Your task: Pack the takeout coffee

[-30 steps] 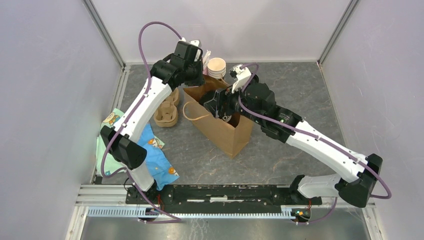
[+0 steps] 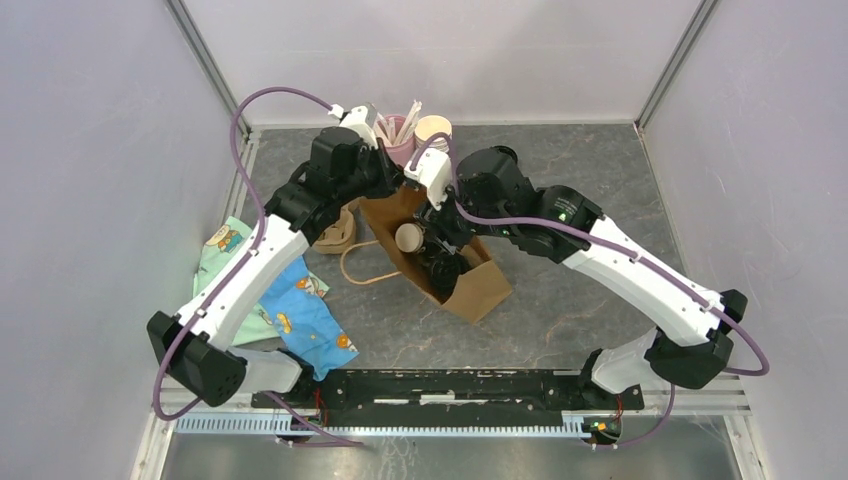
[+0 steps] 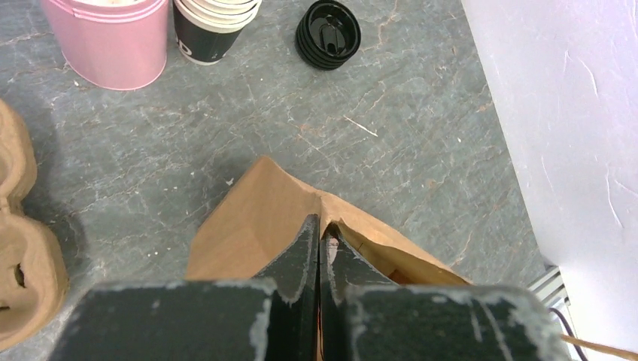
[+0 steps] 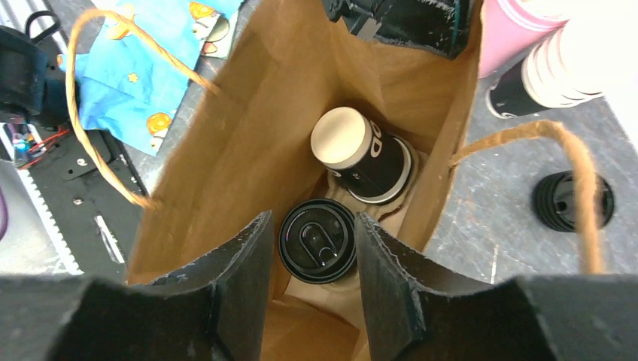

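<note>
A brown paper bag [image 2: 478, 292] stands open in the middle of the table. Inside, the right wrist view shows a lidded black cup [image 4: 316, 241] and a cup [image 4: 365, 167] with a pale top, seated in a cardboard carrier. My left gripper is shut on the bag's rim. My right gripper is over the bag's opening with its fingers parted and nothing visible held between them.
A pink bucket [image 3: 113, 49] of straws, stacked cups [image 3: 211, 30] and black lids [image 3: 328, 34] stand at the back. A spare carrier [image 3: 22, 278] and blue cloths [image 2: 310, 325] lie to the left.
The left gripper has moved toward the front left, tilting the bag so its inside shows more from above. The right gripper has shifted toward the front.
</note>
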